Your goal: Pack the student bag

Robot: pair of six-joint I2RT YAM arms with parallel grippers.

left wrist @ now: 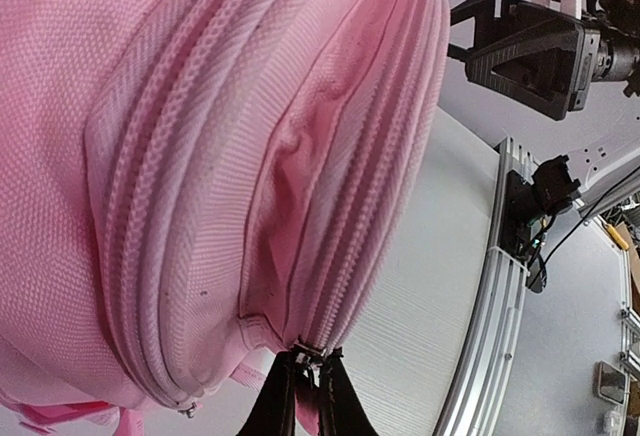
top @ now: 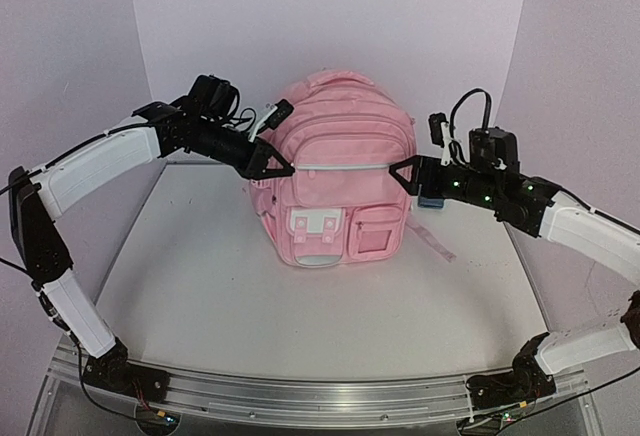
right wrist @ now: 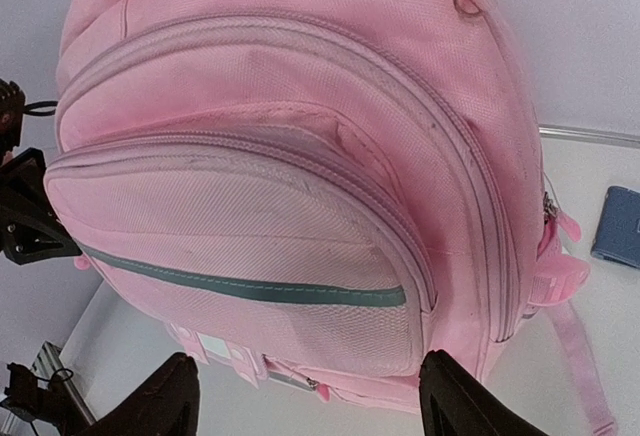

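Note:
A pink backpack (top: 345, 131) stands upright at the back middle of the table, its front pockets facing forward. At its left side, my left gripper is shut on a zipper pull (left wrist: 306, 412) at the lower end of the front pocket's zipper. That front pocket (right wrist: 250, 221) looks closed along its top edge in the right wrist view. Close to the right side of the same pocket stands my right gripper, open, its fingers (right wrist: 160, 401) wide apart with no object held between them.
A dark blue flat item (right wrist: 618, 226) lies on the table to the right of the bag, partly hidden behind my right gripper from above. One pink strap (top: 432, 243) trails out on the right. The table front (top: 330, 326) is clear.

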